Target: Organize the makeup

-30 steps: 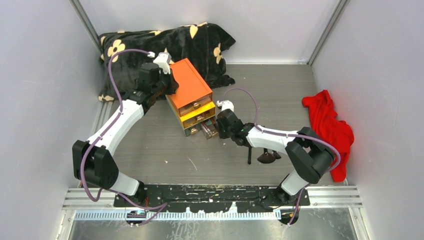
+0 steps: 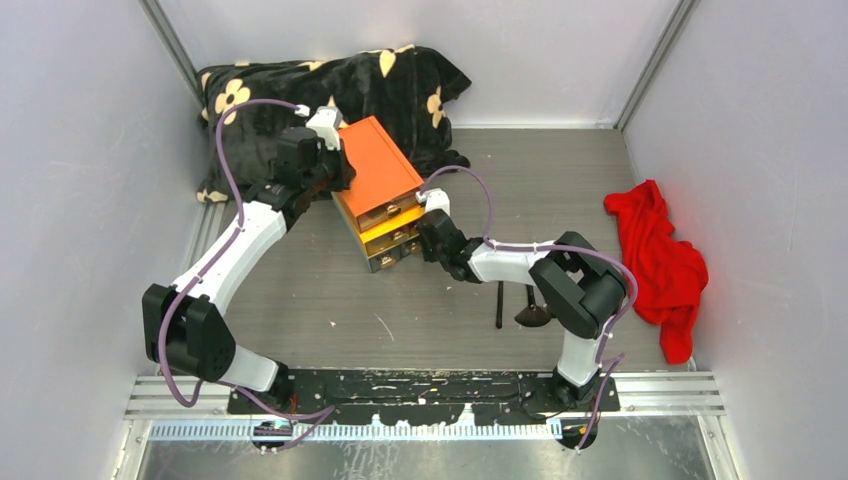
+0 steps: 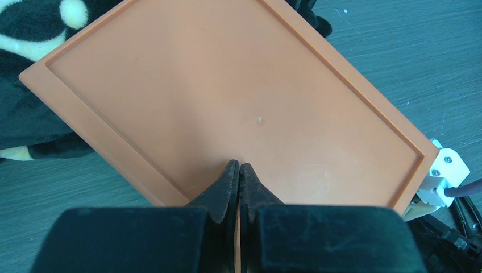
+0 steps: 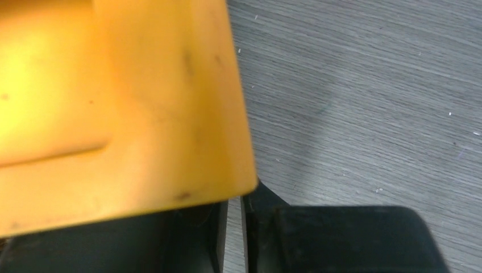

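Note:
A stack of small drawer units with an orange top, a yellow middle and clear, gold-handled fronts stands at the centre. My left gripper is shut at the orange lid, with nothing seen held. My right gripper is at the lower drawers beneath the yellow unit's corner, which hides much of its fingers; a narrow gap shows between them, and whether they hold anything cannot be seen. Dark kitchen utensils lie to the right, in front of the stack.
A dark flowered blanket lies along the back. A red cloth lies at the right wall. Bare floor is free at the front left and back right.
My right arm has moved left toward the stack. The clear lower drawer that stuck out a second ago is now pushed in or hidden behind the gripper. My left arm is still.

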